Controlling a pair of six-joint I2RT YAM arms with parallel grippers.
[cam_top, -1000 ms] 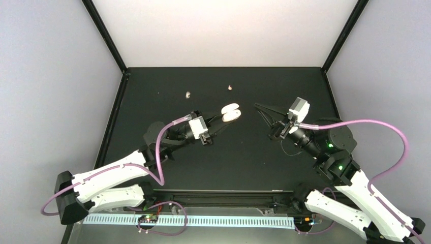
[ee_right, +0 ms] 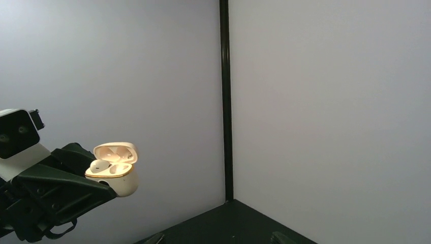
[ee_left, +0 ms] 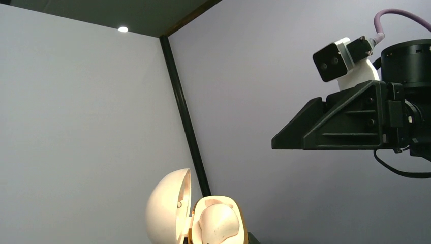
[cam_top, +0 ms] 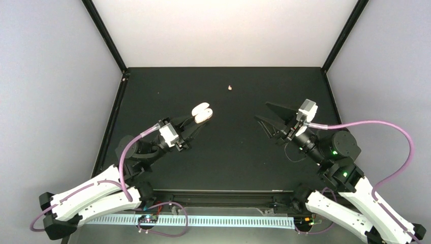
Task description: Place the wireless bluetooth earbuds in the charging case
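The white charging case (cam_top: 202, 115), lid up, is held in my left gripper (cam_top: 197, 120), which is shut on it. In the right wrist view the case (ee_right: 116, 183) has one earbud (ee_right: 99, 165) seated and the other socket empty; the left wrist view shows that earbud (ee_left: 218, 223) too. A small pale object (cam_top: 229, 87), perhaps an earbud, lies at the back middle of the table. My right gripper (cam_top: 264, 114) stands apart to the right, open, with nothing visible between its fingers.
The black table (cam_top: 223, 162) is mostly clear between the arms. White walls (cam_top: 223, 33) and dark corner posts enclose it. A tiny pale speck (cam_top: 123, 79) is at the back left corner.
My left gripper has moved left with the case, away from the right one. The right arm has shifted slightly right. The tiny pale speck seen left of middle earlier has moved out to the back left edge.
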